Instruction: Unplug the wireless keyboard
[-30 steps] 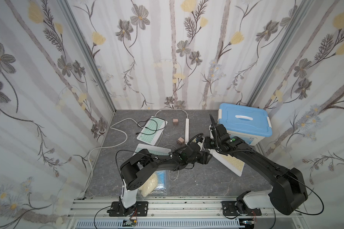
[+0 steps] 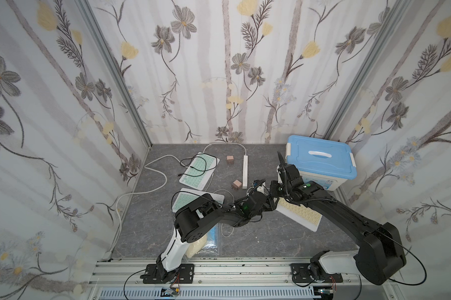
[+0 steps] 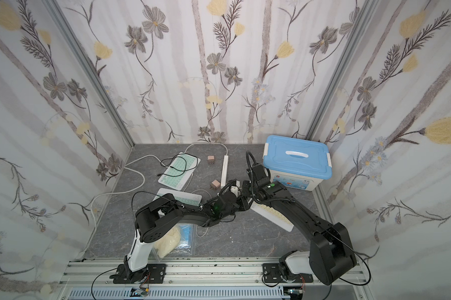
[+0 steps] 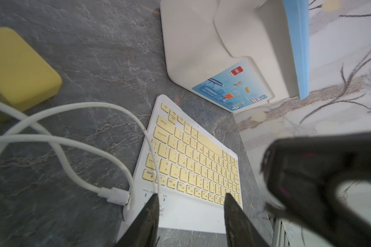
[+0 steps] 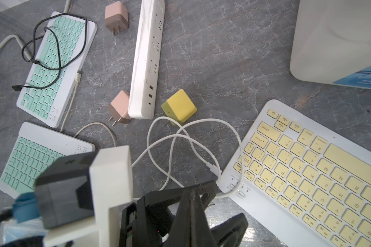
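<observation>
A white keyboard with cream keys (image 4: 193, 168) lies right of centre. A white cable plug (image 4: 115, 195) sits by its corner, with loops of white cable (image 5: 202, 146) around it. My left gripper hangs over this corner, open, with nothing held. My right gripper is shut, above and beside the left one; nothing shows between its fingers. Whether the plug is seated in the keyboard is hard to tell.
A white power strip (image 5: 144, 57), pink chargers (image 5: 115, 16) and a yellow cube (image 5: 179, 105) stand behind. A lidded box (image 2: 320, 152) is at back right. Two green-key keyboards (image 5: 58, 45) lie left, one under black cable.
My left arm has moved right over the last second. My right arm has shifted slightly right and down in the top left view.
</observation>
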